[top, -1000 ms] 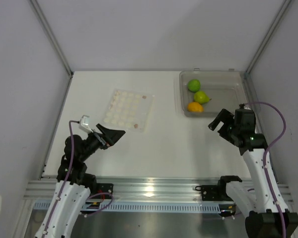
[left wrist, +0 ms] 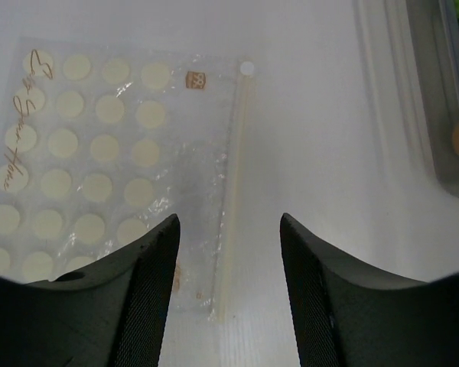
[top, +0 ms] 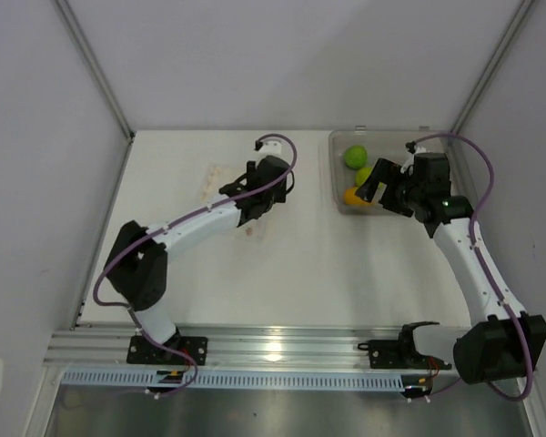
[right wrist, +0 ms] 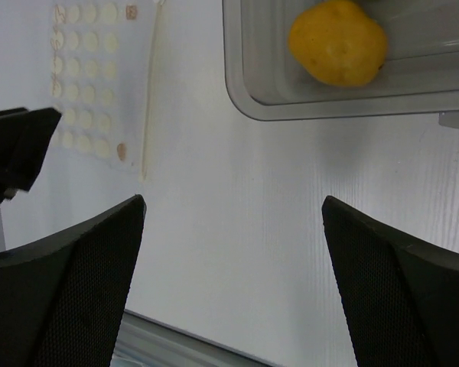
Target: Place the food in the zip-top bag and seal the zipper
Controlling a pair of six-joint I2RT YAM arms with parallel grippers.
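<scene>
A flat, clear bag (left wrist: 191,176) with rows of pale dots lies on the table, a zipper strip (left wrist: 235,176) along its right edge. Above that strip, my left gripper has its fingers apart with nothing between them; in the top view its arm covers much of the bag. A green round food (top: 355,157), a yellow-green one (top: 363,175) partly hidden by my right gripper, and an orange-yellow one (right wrist: 338,42) lie in a grey tray (right wrist: 245,92). My right gripper is open and empty over the tray's front left part.
The tray's right part holds no food that I can see, though the right arm covers some of it. Bare table (top: 300,273) stretches between the bag and the tray and along the front. Walls stand close on both sides.
From the front left, my left gripper has moved up and right across the bag to its right edge. My right gripper has moved up and left over the tray. The food stays put.
</scene>
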